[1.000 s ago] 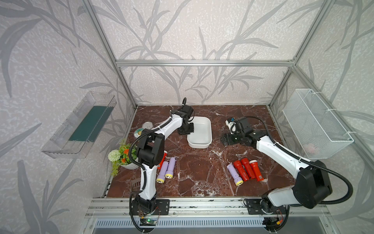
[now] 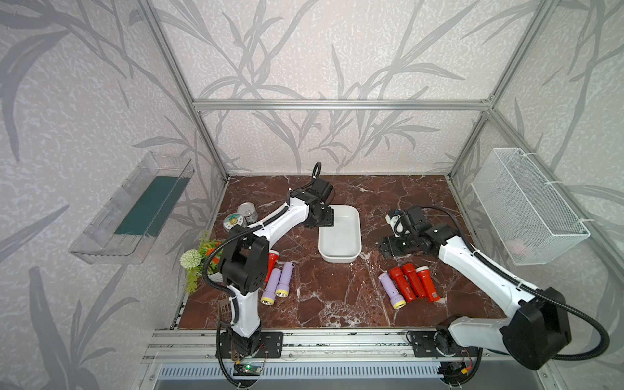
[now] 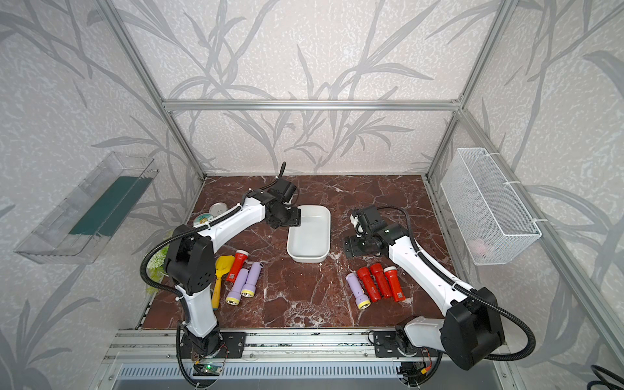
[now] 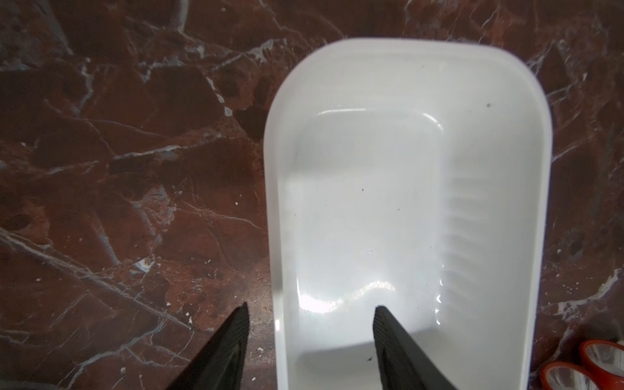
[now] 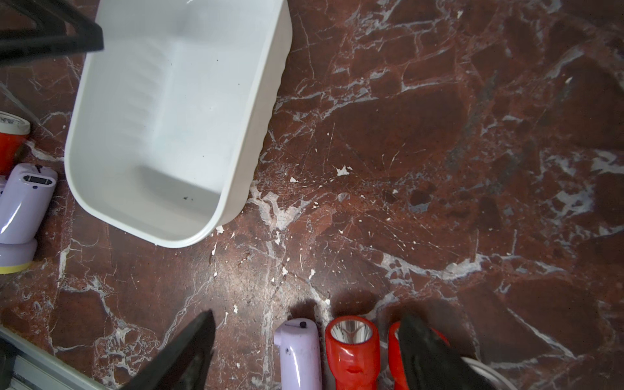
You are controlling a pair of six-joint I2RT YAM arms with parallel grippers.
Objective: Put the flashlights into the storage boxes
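A white box (image 2: pixel 340 237) stands empty at the table's centre. My left gripper is open over its left rim, one finger outside and one inside; whether they touch the box cannot be told. To the right of the box, my right gripper hangs open above bare table, holding nothing. Toward the front right lie a purple flashlight (image 2: pixel 392 290) and three red ones, including a middle red flashlight (image 2: pixel 414 280). Front left, two purple flashlights (image 3: pixel 251 279) lie beside a red flashlight (image 3: pixel 237 266), partly hidden by my left arm in the top left view.
A yellow spatula (image 3: pixel 222 273) and a potted plant (image 2: pixel 191 260) are at the left, with cans (image 2: pixel 247 211) behind. A clear wall basket (image 2: pixel 139 211) hangs left, a white mesh basket (image 2: pixel 533 208) right. The front middle of the table is free.
The white box has shifted toward the front and slightly right. My left gripper moved a little to the right. The right gripper has drifted forward and slightly right.
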